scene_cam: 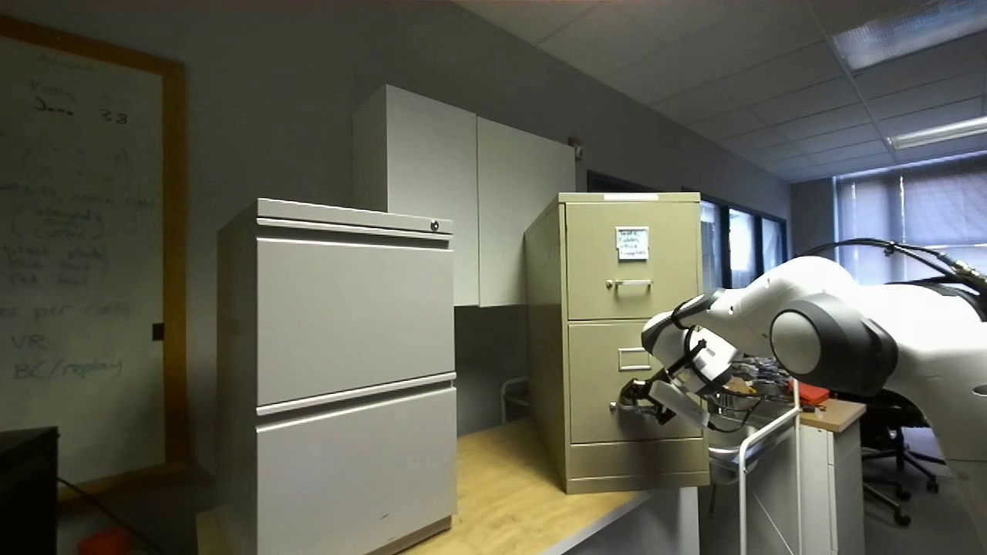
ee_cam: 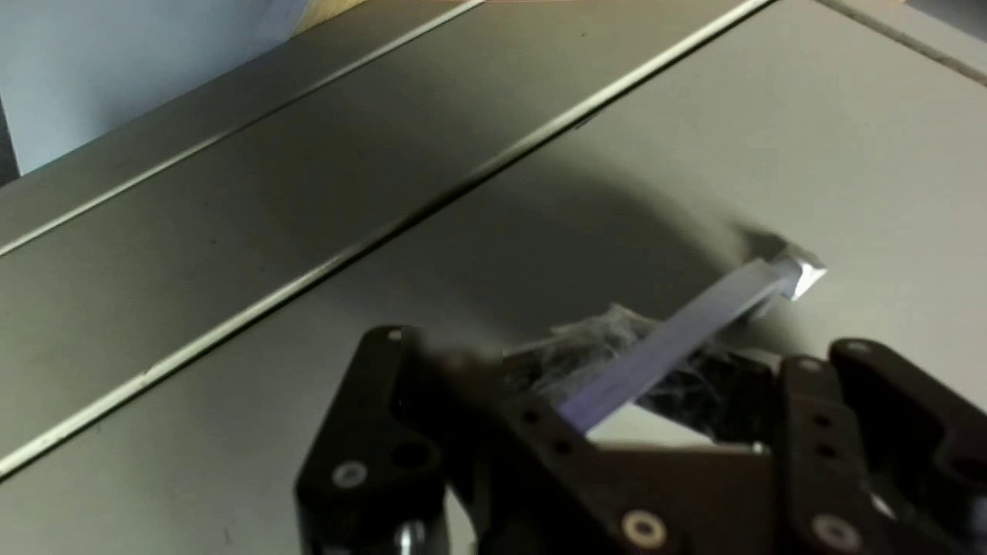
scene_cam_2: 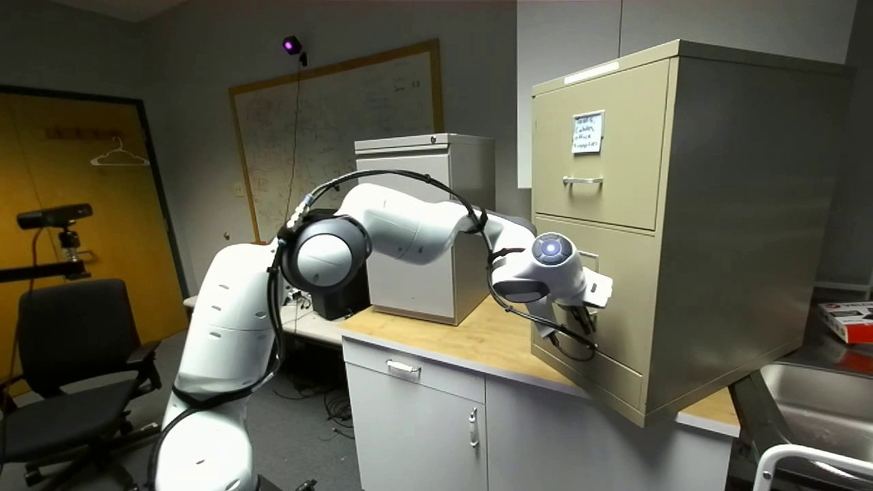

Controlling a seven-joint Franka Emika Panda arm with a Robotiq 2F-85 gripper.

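The tan filing cabinet [scene_cam: 601, 421] stands on the wooden counter, both its drawers closed. My gripper [scene_cam: 631, 398] is up against the lower drawer front, at the handle. In the wrist view the pale metal handle [ee_cam: 680, 344] runs diagonally across the taped fingertips [ee_cam: 592, 344]. Its far end bracket shows, while the near end is hidden behind the dark gripper body. The fingers look shut; whether the bar is gripped or only lies across the fingers cannot be made out. In exterior view 2 the wrist [scene_cam_2: 550, 270] hides most of this contact.
A grey two-drawer cabinet [scene_cam: 356, 319] stands to the left on the same counter [scene_cam: 504, 472]. Above the lower handle are an empty label frame [scene_cam: 634, 359] and the upper drawer's handle [scene_cam: 633, 283]. A white rail [scene_cam: 742, 490] and a sink [scene_cam_2: 818, 405] lie beside the tan cabinet.
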